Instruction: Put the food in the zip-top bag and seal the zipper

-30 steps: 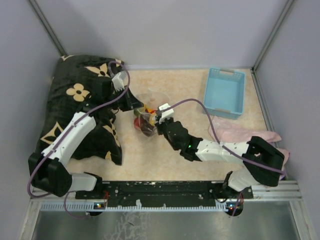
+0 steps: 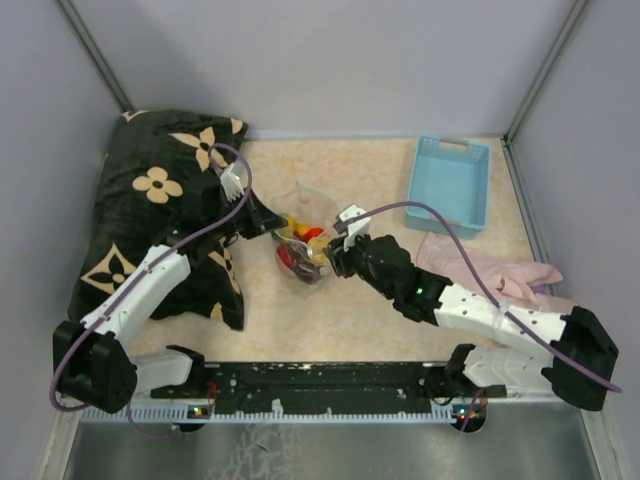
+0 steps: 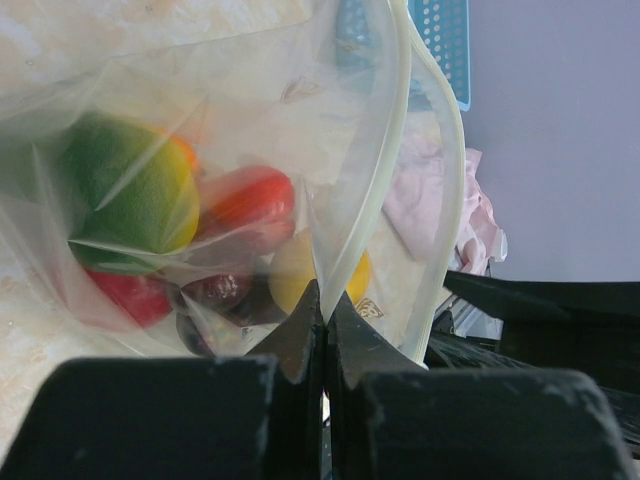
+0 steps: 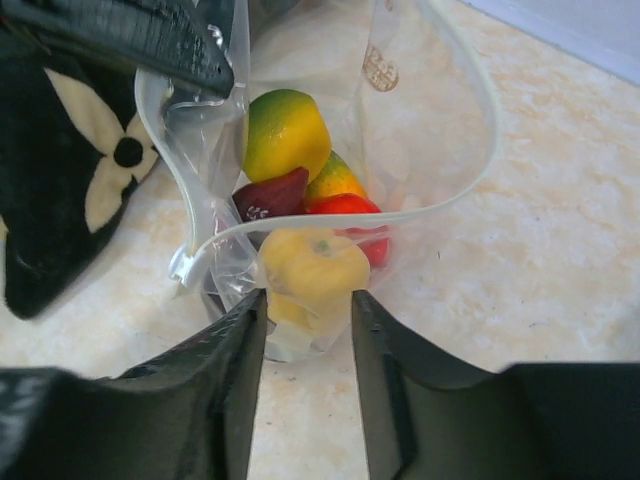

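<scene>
The clear zip top bag (image 2: 305,200) stands on the table with its mouth spread open. Inside lie a green-yellow mango (image 3: 135,195), a red food piece (image 3: 250,205), a yellow piece (image 4: 315,265) and a dark purple one (image 4: 272,195). My left gripper is shut with the bag's rim (image 3: 375,185) pinched at its fingertips. My right gripper stands open at the bag's near right side. Its fingers (image 4: 245,345) are apart, and the yellow piece shows beyond them through the bag wall; no film is visibly gripped there.
A blue basket (image 2: 448,185), empty, stands at the back right. Pink cloth (image 2: 490,268) lies in front of it, partly behind my right arm. A dark flowered cushion (image 2: 150,190) fills the left side under my left arm. Bare table lies in front of the bag.
Over the last second my left gripper has shifted slightly right and towards the front, the bag moving with it. My right gripper has moved right and a little towards the front.
</scene>
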